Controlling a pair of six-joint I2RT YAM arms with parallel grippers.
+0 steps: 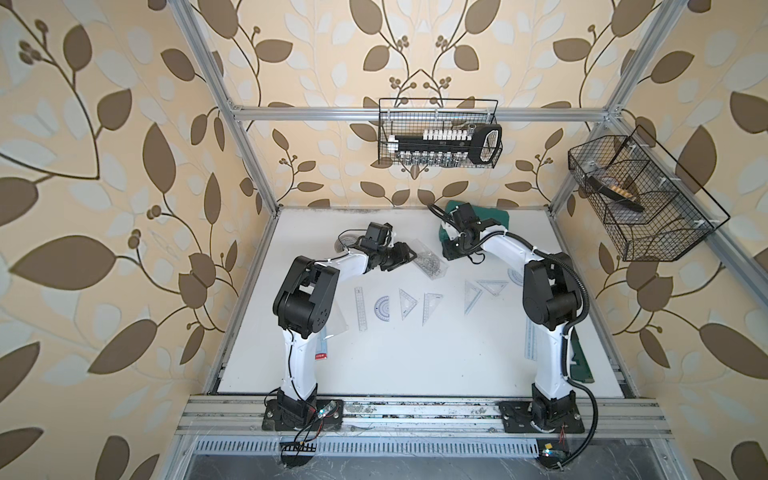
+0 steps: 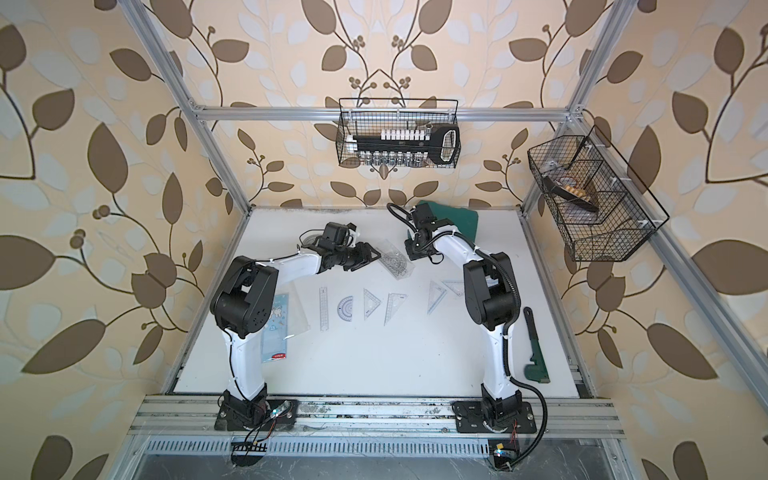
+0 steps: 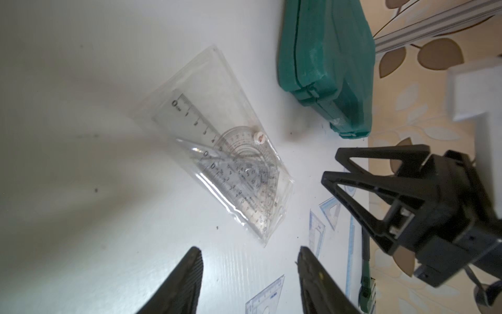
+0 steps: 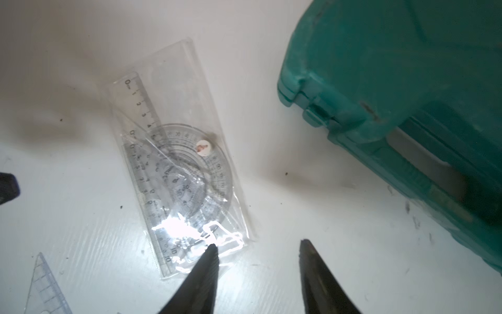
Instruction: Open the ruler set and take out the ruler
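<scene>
A clear plastic pouch lies flat on the white table, with a ruler, a protractor and what look like set squares inside it. In the left wrist view the same pouch sits beyond the fingertips, touched by neither finger. My left gripper is open and empty, to the left of the pouch. On the other side stands my right gripper, open as well, its fingers apart near the pouch's lower right corner with bare table between them.
A green case stands at the back right, close to my right gripper. In front lie a loose ruler, a protractor and several set squares. A blue packet is at the left. The front middle of the table is otherwise clear.
</scene>
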